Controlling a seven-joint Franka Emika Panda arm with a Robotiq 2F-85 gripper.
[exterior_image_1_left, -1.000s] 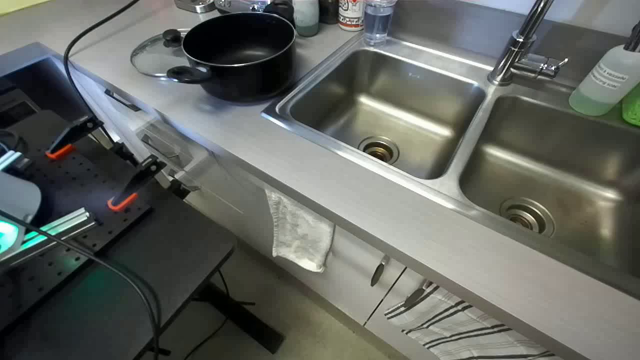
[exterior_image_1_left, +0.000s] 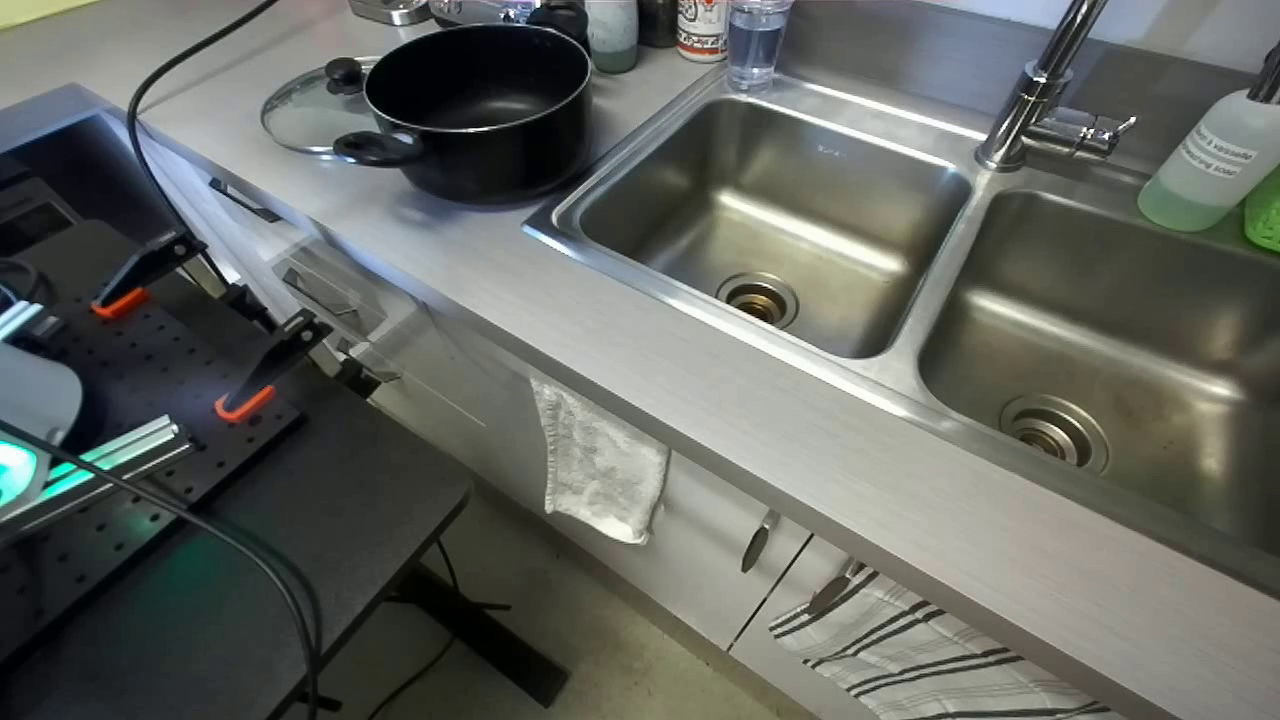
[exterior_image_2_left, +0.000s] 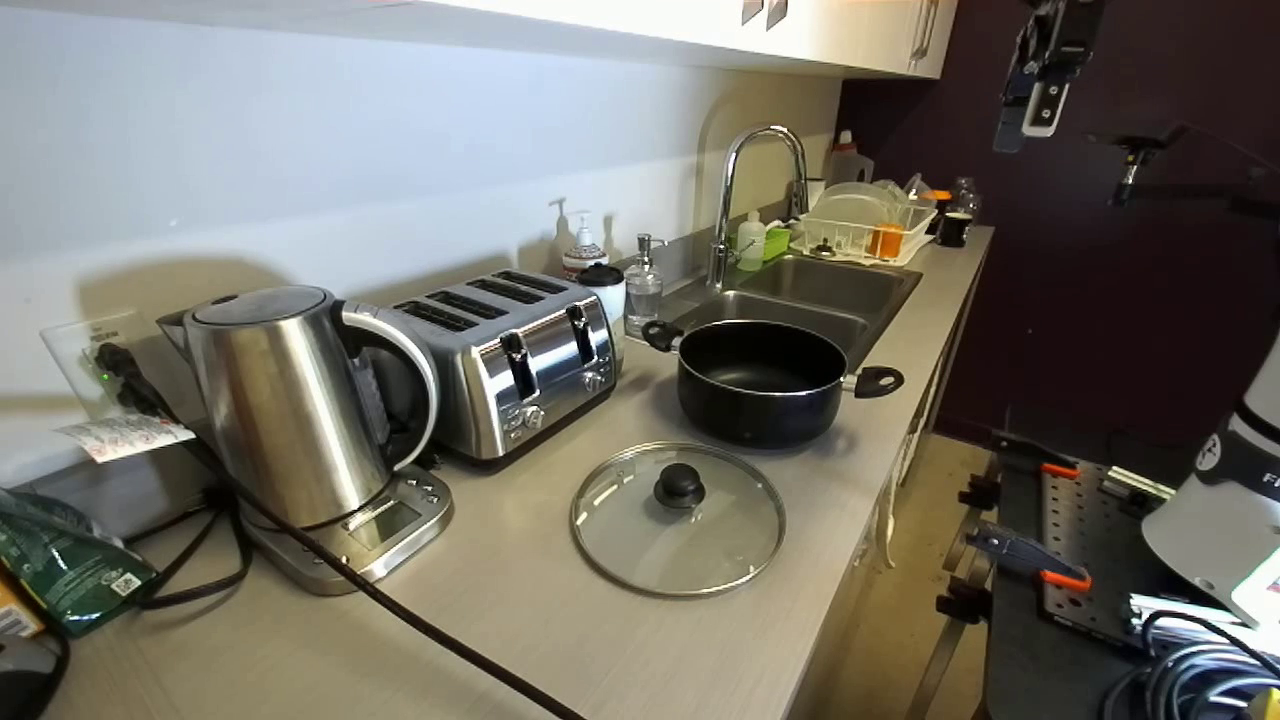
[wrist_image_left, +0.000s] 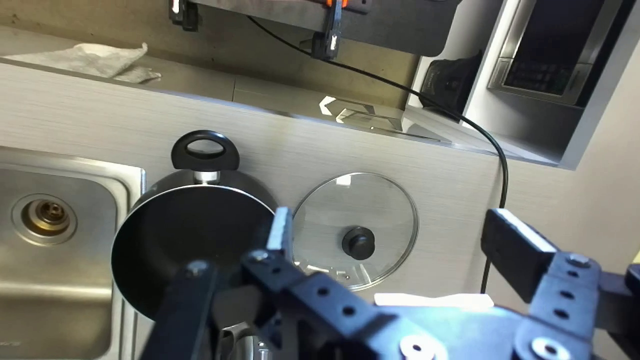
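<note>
A black two-handled pot (exterior_image_2_left: 758, 414) stands uncovered on the counter beside the sink, and looks empty inside. Its glass lid (exterior_image_2_left: 626, 540) with a black knob (exterior_image_2_left: 679, 485) lies flat on the counter, apart from the pot. In the wrist view my gripper is open high over the counter, its fingers wide apart, with the lid (wrist_image_left: 384, 201) far below between them and the pot (wrist_image_left: 198, 240) to the left. Nothing is held. In exterior view 2 the gripper (exterior_image_2_left: 1041, 108) hangs in the air at the upper right, well away from the pot and lid.
A kettle (exterior_image_2_left: 282, 408) and a toaster (exterior_image_2_left: 516, 360) stand along the wall. The double sink (exterior_image_1_left: 768, 204) with its faucet (exterior_image_1_left: 1038, 96) lies beyond the pot. A black cable (wrist_image_left: 502, 174) crosses the counter. Bare counter surrounds the lid's front side.
</note>
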